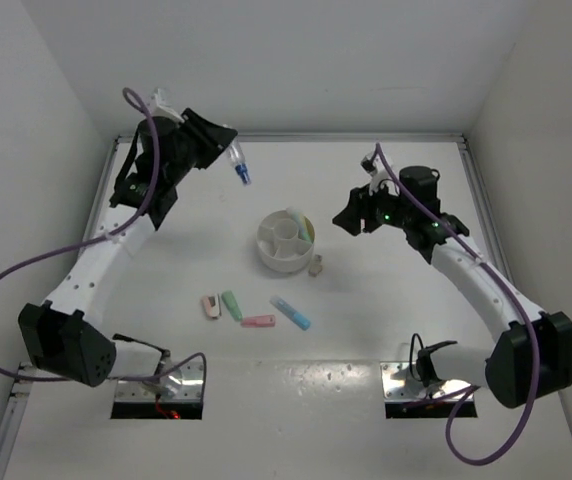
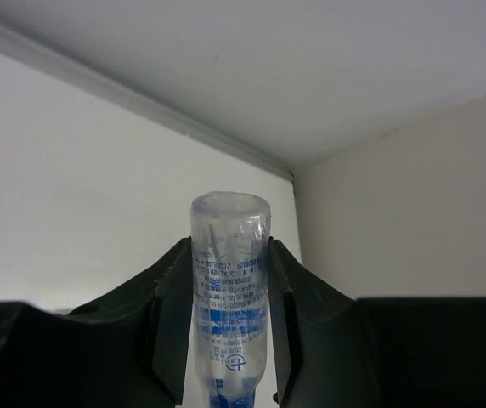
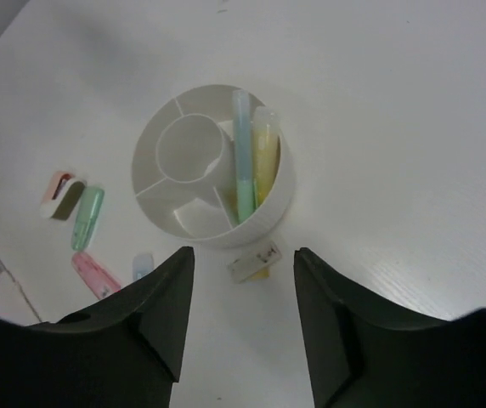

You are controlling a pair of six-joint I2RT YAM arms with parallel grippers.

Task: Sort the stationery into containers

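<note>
My left gripper is shut on a clear tube with blue print and a blue end (image 2: 231, 280); it is raised at the back left, away from the container. A round white divided container (image 1: 278, 262) stands mid-table. Inside its right side lean a pale blue tube (image 3: 243, 157) and a yellow one (image 3: 265, 153). To the right of it hovers my right gripper, partly open, nothing between its fingers. Loose on the table are a pink-and-white item (image 1: 211, 306), a green piece (image 1: 231, 305), a pink piece (image 1: 258, 321) and a blue tube (image 1: 290, 312).
A small pale block (image 1: 315, 265) lies against the container's front right side. Free table surface (image 1: 386, 300) spreads at the right front. A metal rail (image 1: 286, 137) runs along the back edge.
</note>
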